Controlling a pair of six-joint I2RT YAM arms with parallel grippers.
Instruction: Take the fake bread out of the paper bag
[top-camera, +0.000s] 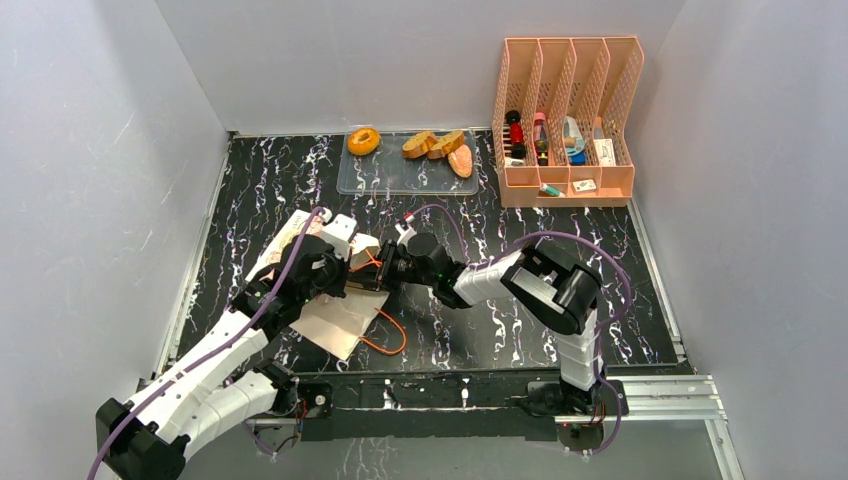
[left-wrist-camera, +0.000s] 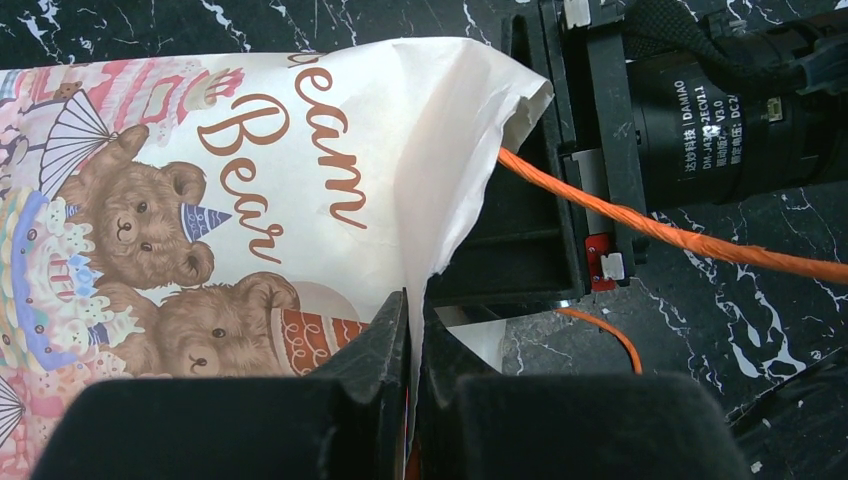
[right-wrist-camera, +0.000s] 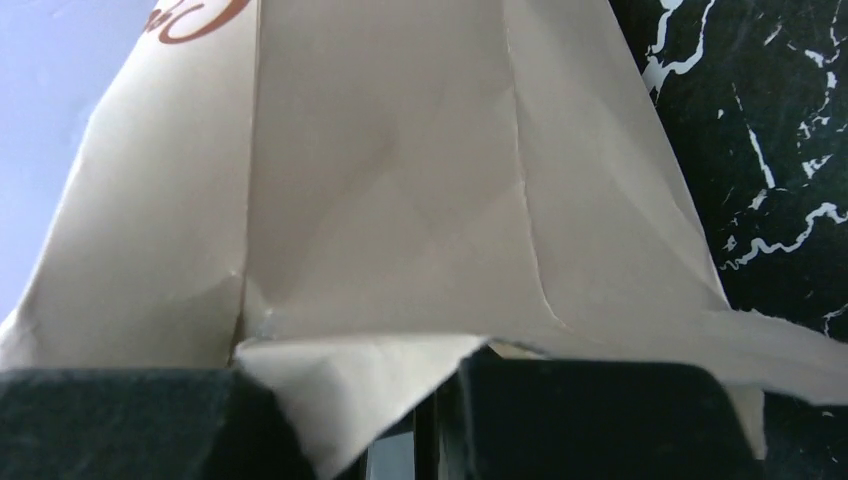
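The paper bag (top-camera: 332, 325) lies on its side at left of centre, printed with bears (left-wrist-camera: 142, 225) and fitted with orange cord handles (left-wrist-camera: 640, 222). My left gripper is shut on the edge of the bag's mouth, its paper pinched between the fingers. Into that mouth reaches my right gripper (top-camera: 368, 272); in the left wrist view its dark body (left-wrist-camera: 520, 255) stands inside the opening. A paper flap (right-wrist-camera: 370, 385) crosses in front of its fingers (right-wrist-camera: 610, 420), hiding what is between them. No bread shows inside the bag.
At the back, a clear tray (top-camera: 400, 185) holds an orange ring-shaped bread (top-camera: 363, 141), two bread slices (top-camera: 419, 145) and a pinkish bread piece (top-camera: 460, 160). A peach divided rack (top-camera: 568, 197) with small items stands back right. Front-right table is free.
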